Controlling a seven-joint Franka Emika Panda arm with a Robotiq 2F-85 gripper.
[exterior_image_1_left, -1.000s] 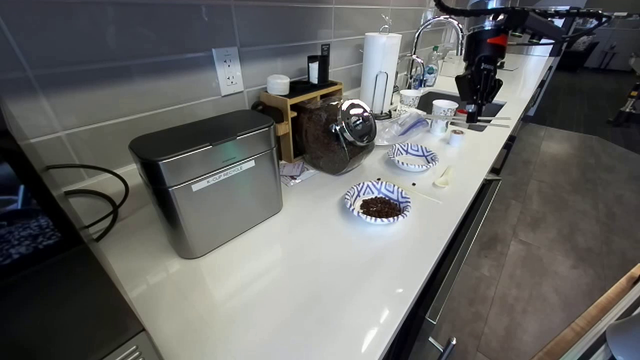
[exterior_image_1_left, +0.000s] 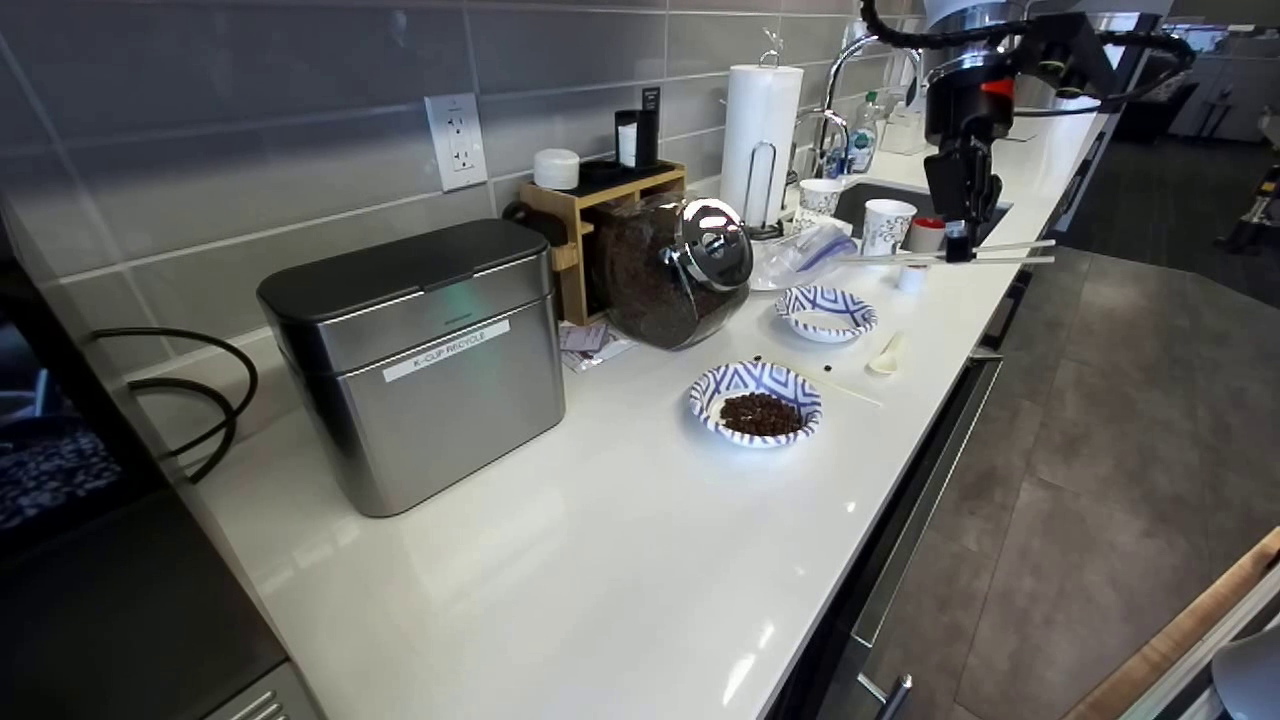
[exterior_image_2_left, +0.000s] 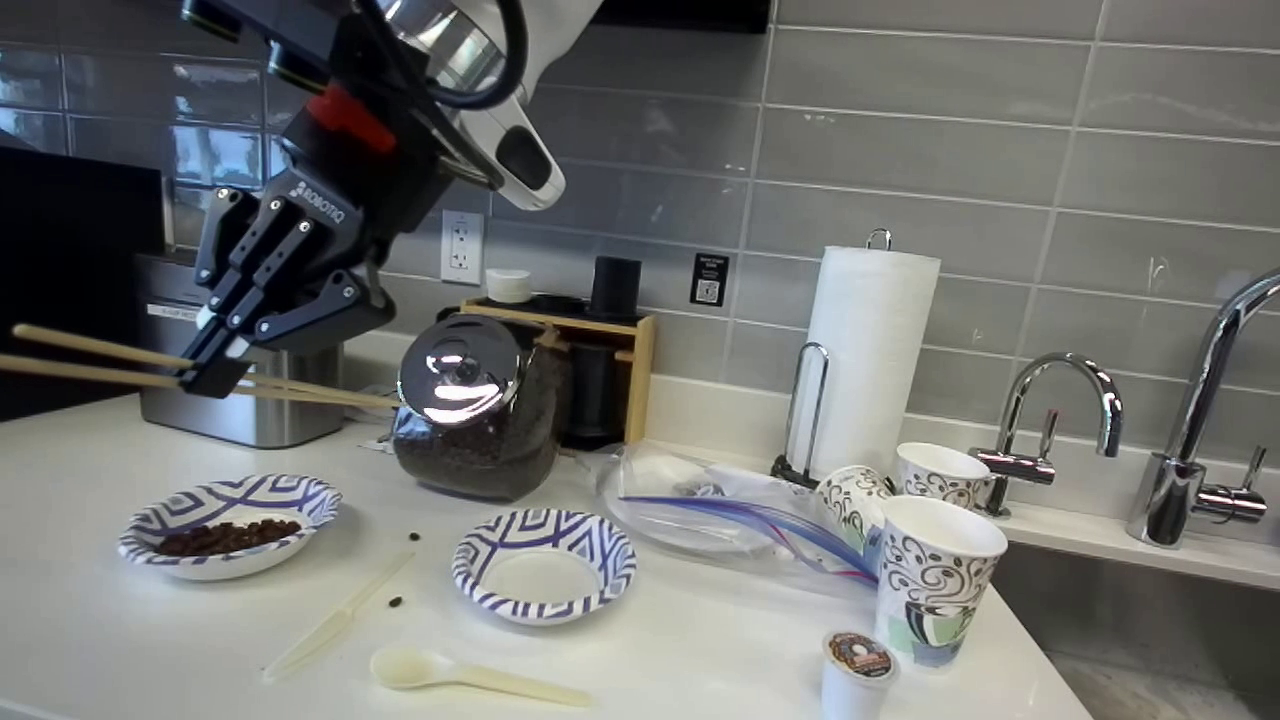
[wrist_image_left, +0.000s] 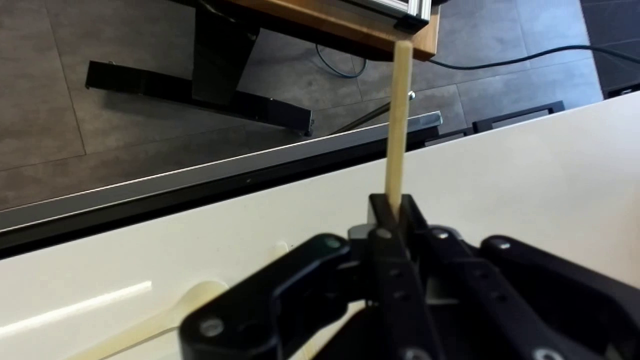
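Observation:
A pair of wooden chopsticks (exterior_image_2_left: 90, 373) crosses my gripper (exterior_image_2_left: 214, 374), which is shut on them well above the counter. In the wrist view one chopstick (wrist_image_left: 398, 126) shows, jutting from between the fingertips. The first exterior view has the gripper (exterior_image_1_left: 960, 246) at the upper right, with the sticks nearly level. A blue-patterned bowl (exterior_image_2_left: 228, 554) holds dark beans (exterior_image_1_left: 762, 414). Beside it stands an empty bowl (exterior_image_2_left: 543, 566) of the same pattern.
A pale spoon (exterior_image_2_left: 480, 674) and knife (exterior_image_2_left: 339, 618) lie in front of the bowls, with two stray beans near. A glass jar (exterior_image_1_left: 669, 270), plastic bag (exterior_image_2_left: 732, 504), paper cups (exterior_image_2_left: 938, 578) and coffee pod (exterior_image_2_left: 858, 674) stand around. The counter's near left is bare.
My gripper has shifted slightly right and lower in the first exterior view, carrying the chopsticks along. Bowls and utensils stay where they were.

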